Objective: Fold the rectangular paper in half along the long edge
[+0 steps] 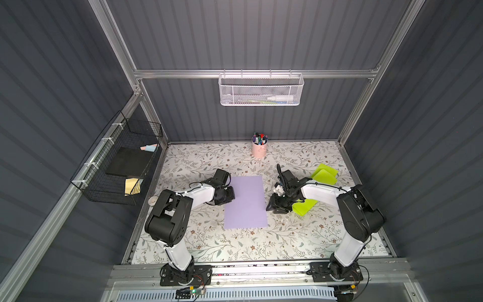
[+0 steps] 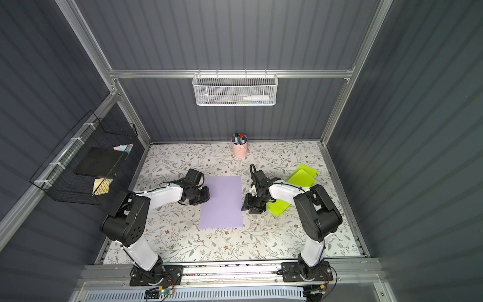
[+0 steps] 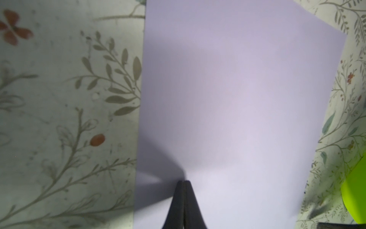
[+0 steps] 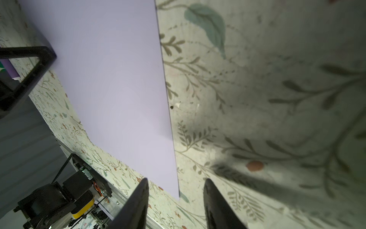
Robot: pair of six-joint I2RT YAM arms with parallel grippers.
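Observation:
A lavender rectangular sheet (image 1: 245,206) lies flat and unfolded on the patterned mat. My left gripper is shut, its tips low over the sheet's left part, with nothing seen between them. My right gripper has its fingers apart with nothing between them, just beside the sheet's right edge at its near part, as the right wrist view shows.
Bright green sheets (image 1: 322,176) lie to the right, partly under the right arm. A pink pen cup (image 1: 259,149) stands behind the sheet. A black wire basket (image 1: 113,171) hangs on the left wall; the mat's near area is clear.

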